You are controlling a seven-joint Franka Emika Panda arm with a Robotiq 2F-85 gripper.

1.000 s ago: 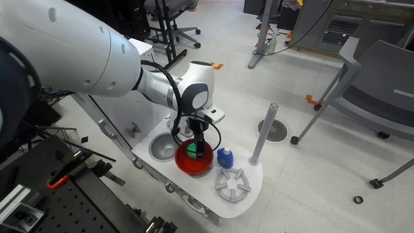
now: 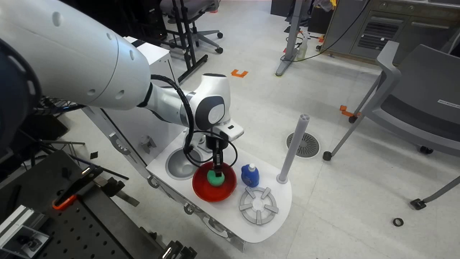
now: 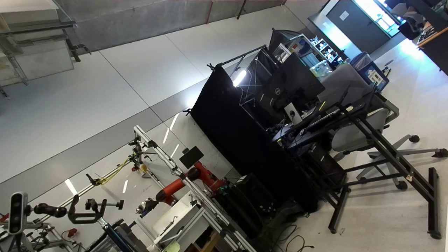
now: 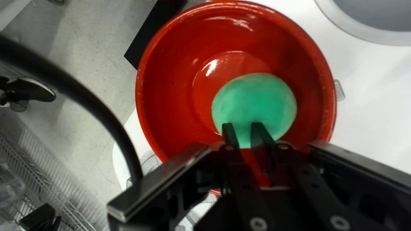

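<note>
A red bowl [image 2: 207, 192] sits on the white counter, between the sink and the blue bottle. In it lies a rounded green object [image 4: 257, 100], toward one side of the bowl in the wrist view. Above the bowl my gripper points down, its two dark fingertips parted by a narrow gap. Nothing clearly shows held between them. The fingertips overlap the green object's near edge in the wrist view; whether they touch it I cannot tell. In exterior view 1 the gripper [image 2: 218, 173] partly covers the green object. Exterior view 2 shows neither bowl nor gripper.
To the bowl's left is a round grey sink [image 2: 173, 166]. A blue bottle [image 2: 250, 176] stands at its right, near a grey burner grate [image 2: 258, 205]. An upright grey post [image 2: 293, 149] rises from the counter's right end. Bare counter surrounds the grate.
My arm has shifted slightly left in exterior view 1. The bowl has settled lower in the image, covering the grey ring seen beneath it before. The green object now shows more fully.
</note>
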